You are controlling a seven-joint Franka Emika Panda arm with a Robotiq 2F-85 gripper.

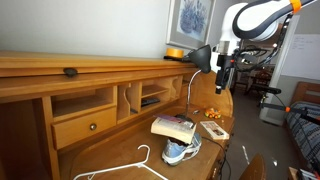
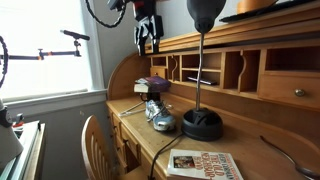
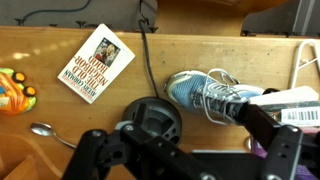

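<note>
High over the desk, my gripper is open, its dark fingers (image 3: 257,121) spread wide and nothing held between them. In exterior view 2 the gripper (image 2: 148,46) hangs well above the desktop objects. A grey-blue sneaker (image 3: 200,91) with pale laces lies on the desk, its heel end partly hidden by a white box-like item (image 3: 290,105) in the wrist view. The same sneaker (image 1: 180,151) sits partly under a stacked book or box (image 1: 173,127). A paperback (image 3: 96,63) lies flat, away from the gripper.
A black desk lamp (image 2: 202,125) rises from the desk, its shade near the arm. A white hanger (image 1: 118,168) lies at the near end. A spoon (image 3: 48,132) and an orange patterned item (image 3: 14,90) lie toward the other end. Cubbyholes (image 2: 265,65) line the back.
</note>
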